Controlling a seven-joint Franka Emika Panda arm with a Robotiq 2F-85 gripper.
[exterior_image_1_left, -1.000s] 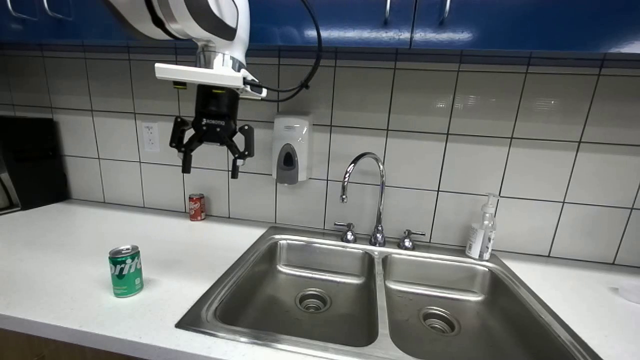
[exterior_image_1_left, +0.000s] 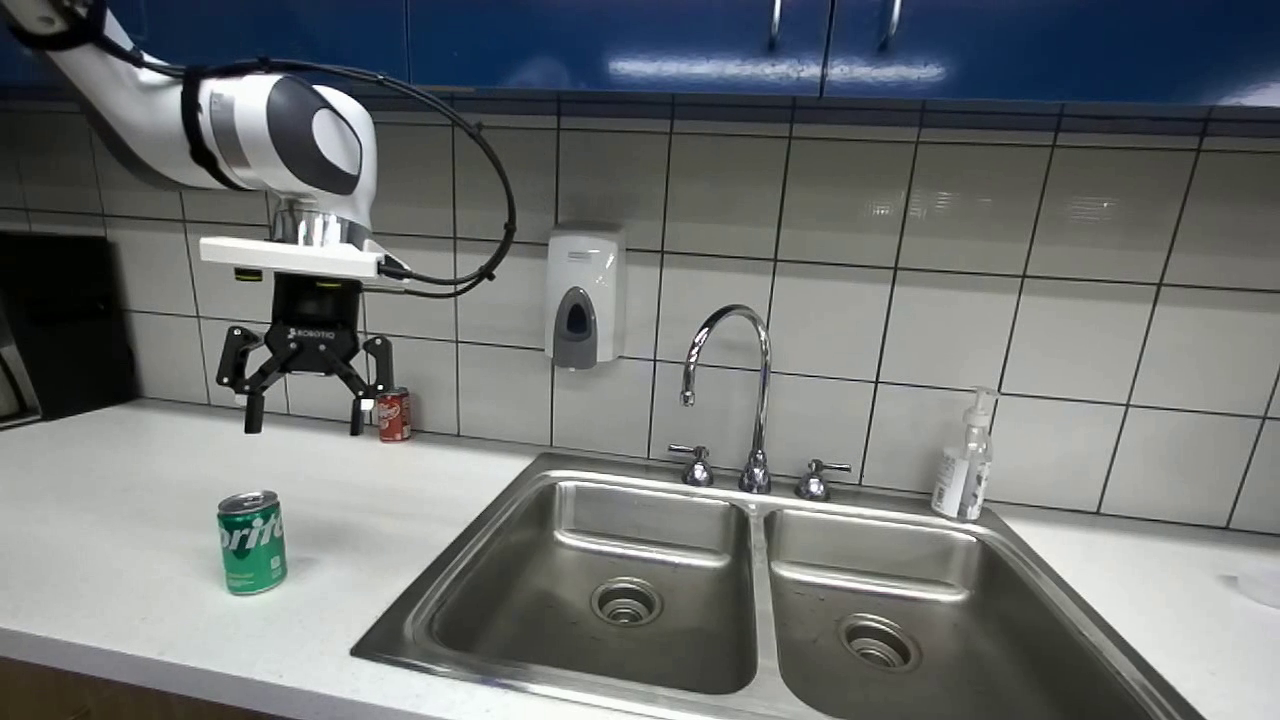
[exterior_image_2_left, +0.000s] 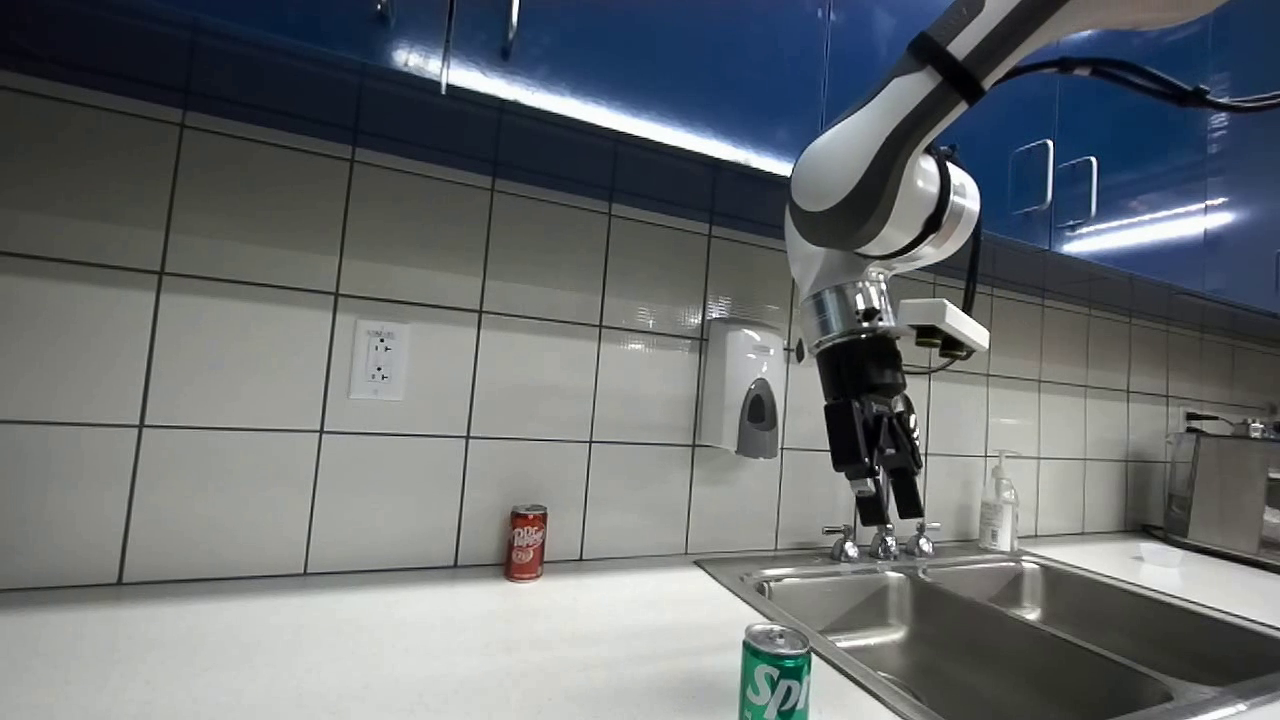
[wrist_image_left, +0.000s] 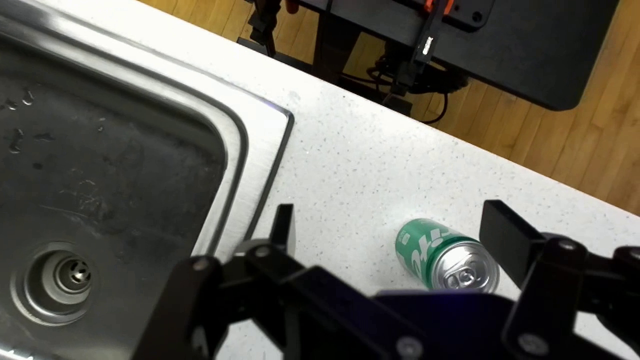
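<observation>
A green Sprite can (exterior_image_1_left: 253, 546) stands upright on the white counter, left of the sink. Farther back, against the tiled wall, is a red Dr Pepper can (exterior_image_2_left: 525, 544). My gripper (exterior_image_1_left: 305, 430) hangs in the air above the counter, fingers pointing down and spread apart with nothing between them. In the wrist view the Sprite can (wrist_image_left: 447, 255) shows below the open gripper, nearer the right finger (wrist_image_left: 507, 240). A clear gap separates the fingertips from the counter in exterior view 1.
The steel double sink (exterior_image_1_left: 761, 576) with its tall faucet (exterior_image_1_left: 764, 396) lies right of the cans. A soap dispenser (exterior_image_1_left: 584, 296) hangs on the wall, and a pump bottle (exterior_image_1_left: 964, 462) stands behind the sink. Blue cabinets (exterior_image_1_left: 624, 48) run overhead. Much of the left counter is bare.
My gripper has moved left and lower in exterior view 1, still open. Both cans stand where they were.
</observation>
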